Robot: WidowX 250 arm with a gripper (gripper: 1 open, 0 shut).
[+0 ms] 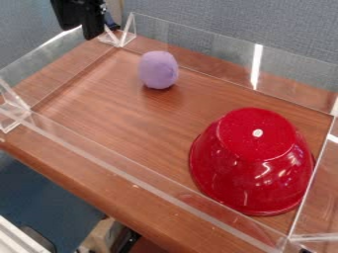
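A purple ball (157, 70) rests on the wooden floor of a clear-walled enclosure, upper middle. An upside-down red bowl (248, 163) with a small white dot on top sits at the right front. My dark gripper (85, 22) hangs at the top left edge, above the enclosure's back left corner and apart from both objects. It is partly cut off by the frame, and whether it is open or shut is unclear.
Transparent walls (220, 51) surround the wooden surface (119, 109), with corner brackets. The middle and left of the floor are otherwise clear. A grey wall stands behind.
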